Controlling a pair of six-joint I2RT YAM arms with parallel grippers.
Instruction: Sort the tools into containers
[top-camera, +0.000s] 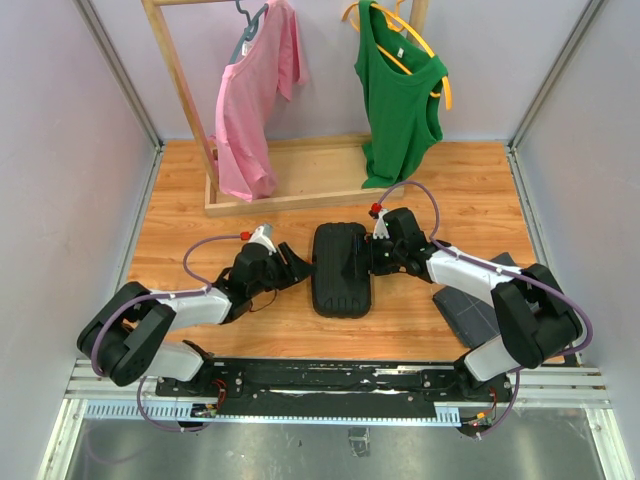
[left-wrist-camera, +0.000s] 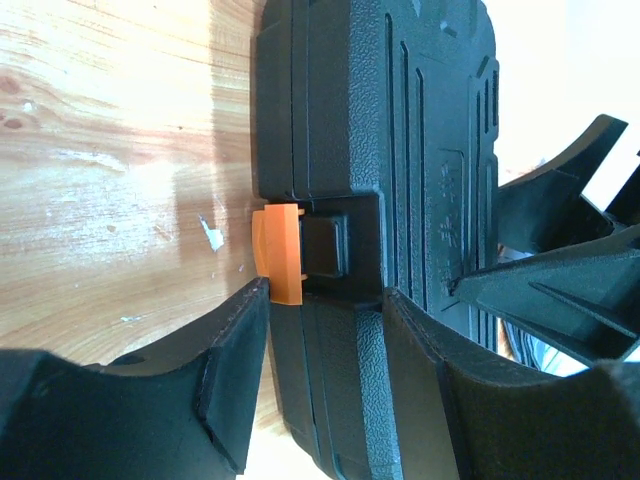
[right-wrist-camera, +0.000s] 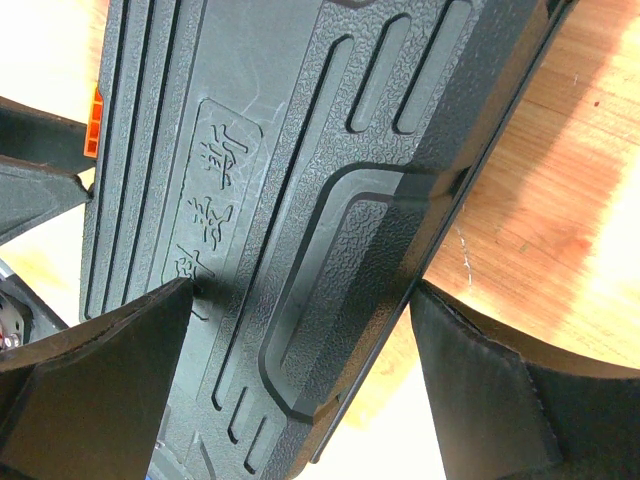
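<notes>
A black plastic tool case (top-camera: 341, 290) with ribbed lid and embossed characters lies between both arms. In the left wrist view my left gripper is at the case's side, fingers apart around an orange latch (left-wrist-camera: 283, 252) beside a dark recess; whether it grips the latch is unclear. In the right wrist view my right gripper lies over the case (right-wrist-camera: 250, 160), its fingers apart on either side of part of the case body. No loose tools are visible.
A wooden rack with a pink shirt (top-camera: 250, 120) and a green top (top-camera: 400, 110) stands at the back. A dark flat panel (top-camera: 465, 315) lies at the right. Bare wood (top-camera: 175, 240) shows at the left.
</notes>
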